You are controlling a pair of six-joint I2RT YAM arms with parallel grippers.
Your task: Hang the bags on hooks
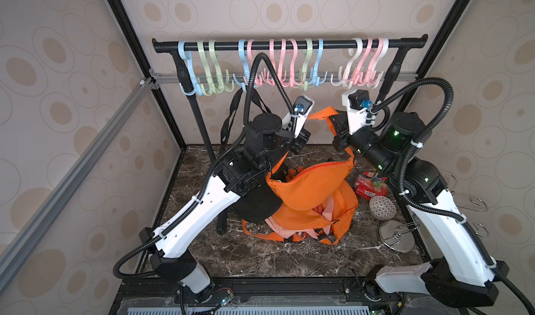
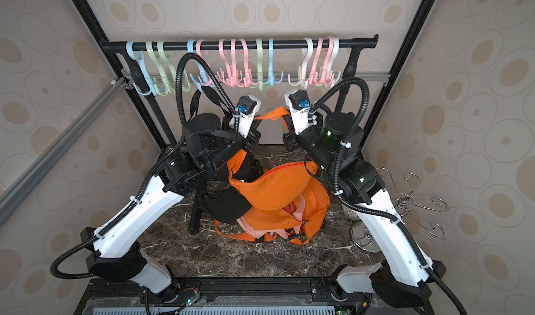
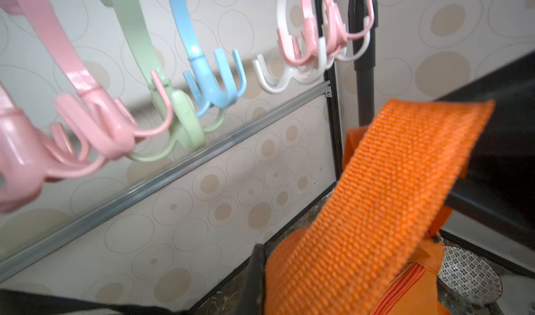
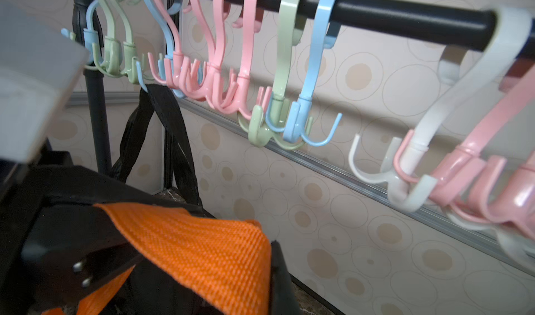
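My two grippers hold the orange strap (image 3: 379, 203) raised between them, below the row of pastel hooks (image 4: 301, 120) on the black rail (image 1: 334, 44). The left gripper (image 1: 298, 138) is shut on the strap at its left; the right gripper (image 1: 340, 138) is shut on it at its right, where the strap bends downward. The orange bag (image 1: 306, 187) sags beneath them onto the dark marble floor, with pink fabric inside. In the right wrist view the strap (image 4: 184, 248) crosses the lower left, below the hooks.
A black strap (image 4: 172, 131) hangs from a hook on the left part of the rail. A red object (image 1: 369, 185), a perforated round item (image 1: 382, 207) and a wire stand (image 2: 420, 206) are at the right. Rail posts flank the arms.
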